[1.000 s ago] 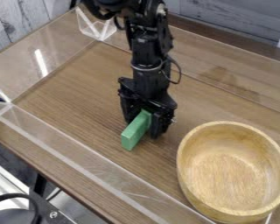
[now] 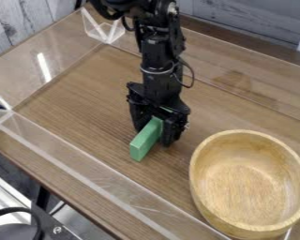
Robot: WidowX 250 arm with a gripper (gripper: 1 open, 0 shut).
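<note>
A black robot arm reaches down from the top centre, its gripper [image 2: 157, 126] low over the wooden table [image 2: 65, 94]. A green block [image 2: 143, 144] lies under and between the dark fingers, slanting toward the lower left. The fingertips cover its upper end, so whether they grip it I cannot tell.
A large pale tan round bowl [image 2: 244, 178] fills the lower right, close to the block. The table's left edge runs along the lower left, with dark cables beyond it. The table is clear to the left and upper right.
The arm and gripper have shifted very slightly; the green block stays in about the same place.
</note>
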